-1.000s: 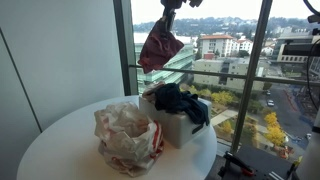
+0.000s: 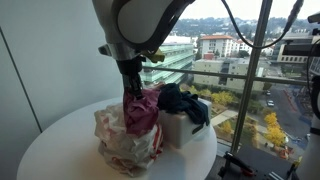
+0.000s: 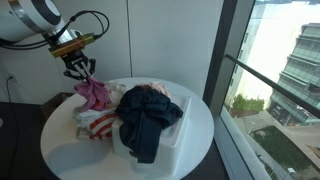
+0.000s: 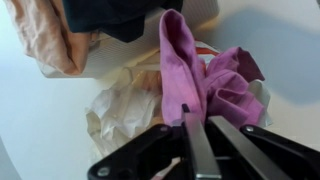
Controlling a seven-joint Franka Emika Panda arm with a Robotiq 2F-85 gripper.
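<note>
A magenta-pink cloth (image 2: 141,112) hangs from my gripper (image 2: 133,88), which is shut on it, over a white plastic bag with red markings (image 2: 118,150). In the wrist view the cloth (image 4: 180,70) runs up from between the fingers and spreads across the bag (image 4: 125,112). The cloth's lower part lies against or inside the bag's opening; I cannot tell how far in it reaches. The second exterior view has the gripper (image 3: 83,72) above the bag (image 3: 98,124), with the cloth (image 3: 93,94) below it.
Beside the bag stands a white bin (image 3: 172,150) heaped with clothes, a dark navy garment (image 3: 147,118) draped over its edge and a peach cloth (image 4: 47,40) alongside. The round white table (image 2: 55,150) is bare at the left. A window rises behind.
From high above the bin, the gripper has come down and across to the left with the pink cloth, which now hangs over the bag. Bin and navy garment look unmoved.
</note>
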